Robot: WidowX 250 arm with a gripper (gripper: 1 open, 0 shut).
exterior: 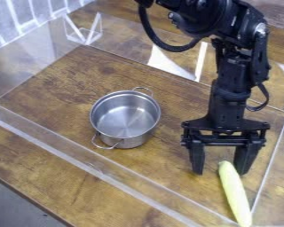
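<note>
My black gripper (220, 158) hangs low on the right side of the camera view, open, with its two fingers spread. Just below and between the fingertips, a long pale yellow-green object (236, 193) lies on the wooden surface, pointing toward the bottom edge. I cannot tell whether the fingers touch it. A steel pot (124, 117) with two wire handles sits to the left of the gripper, apart from it.
The wooden table (74, 89) has free room at the left and in front of the pot. Clear transparent walls or strips run along its edges. A grey surface with white lines stands at the top left.
</note>
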